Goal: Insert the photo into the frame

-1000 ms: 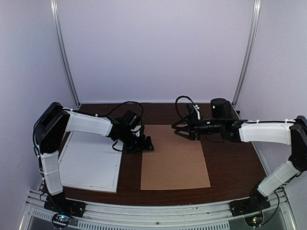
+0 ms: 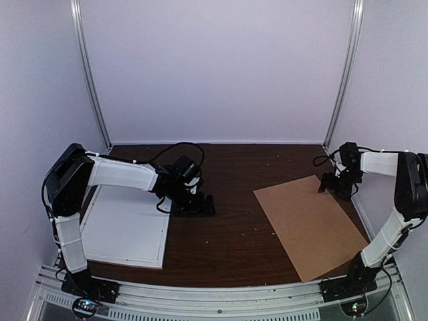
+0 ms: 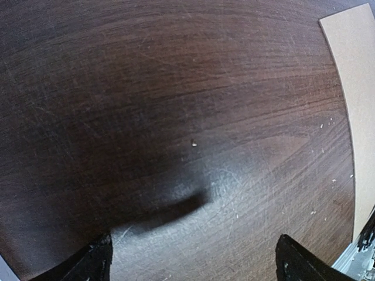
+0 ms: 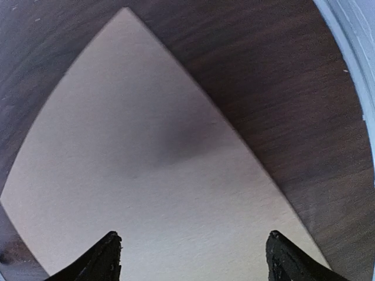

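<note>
A brown backing board (image 2: 307,227) lies skewed on the right of the dark table, and its pale surface (image 4: 140,164) fills much of the right wrist view. The white frame (image 2: 124,227) with its white inner area lies at the left, partly under my left arm. My left gripper (image 2: 194,204) hangs open over bare wood at the frame's right; its fingertips (image 3: 88,260) stand apart with nothing between. My right gripper (image 2: 333,184) is open above the board's back corner, its fingers (image 4: 99,260) apart. I cannot pick out a separate photo.
The middle of the table (image 2: 224,241) is bare dark wood. Pale walls and aluminium rails close in the back and sides, with the right rail (image 4: 354,64) close beside the board.
The brown board has moved from the middle to the right and turned askew. My right gripper has moved right and now stands open over it. The left arm has barely moved.
</note>
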